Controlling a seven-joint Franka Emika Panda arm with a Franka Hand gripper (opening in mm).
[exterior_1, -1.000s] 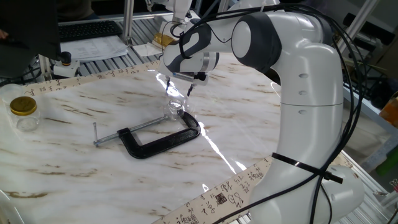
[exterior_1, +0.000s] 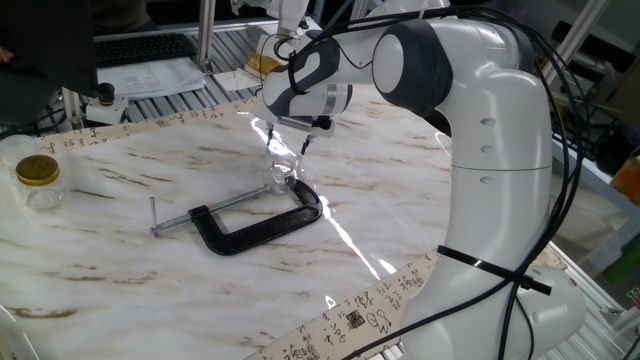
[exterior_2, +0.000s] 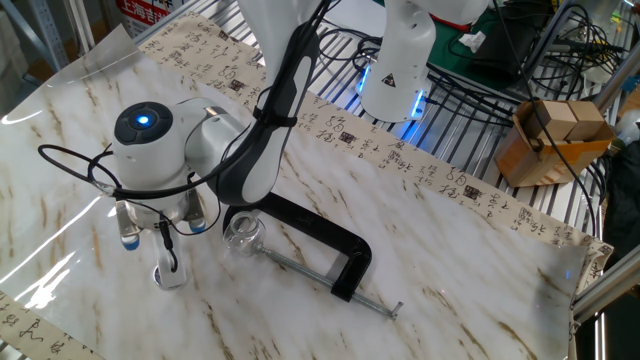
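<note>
A black C-clamp (exterior_1: 262, 234) with a silver screw rod lies flat on the marbled tabletop. At the end of its screw, between the clamp's ends, sits a clear glass-like piece (exterior_1: 282, 176); its exact shape is hard to make out. The same black clamp (exterior_2: 318, 229) and clear piece (exterior_2: 244, 233) appear beside the arm in exterior view 2. Over the table, to the left of the clear piece in that view, hangs my gripper (exterior_2: 163, 229), pointing down. Its blue-tipped fingers (exterior_2: 130, 242) stand well apart, and nothing shows gripped between them.
A glass jar (exterior_1: 39, 184) with a gold lid stands at the table's left in exterior view 1. Off the table are a keyboard (exterior_1: 144, 47), papers and a cardboard box (exterior_2: 552, 145). Between jar and clamp the surface is bare.
</note>
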